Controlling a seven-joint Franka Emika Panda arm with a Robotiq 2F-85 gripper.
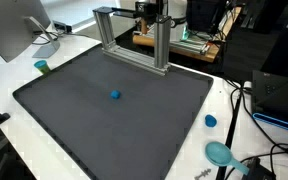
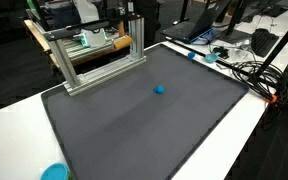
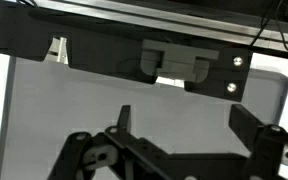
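My gripper stands open in the wrist view, its two dark fingers wide apart and only grey mat showing between them. Ahead of the fingertips runs a black plate with a grey block [image 3: 176, 62] fixed to it. In neither exterior view can I make out the gripper clearly. A small blue piece [image 1: 115, 94] lies alone on the dark grey mat [image 1: 104, 128]; exterior view 2 has the same blue piece [image 2: 159, 89] towards the mat's far side. No object is between the fingers.
A metal frame [image 2: 96, 74] stands along one mat edge. Off the mat are a round blue item [image 1: 210, 121], a teal ladle-like item [image 1: 222, 155] and a green-rimmed cup [image 1: 42, 67]. Black cables [image 2: 252, 75] lie beyond the mat. Most of the mat is clear.
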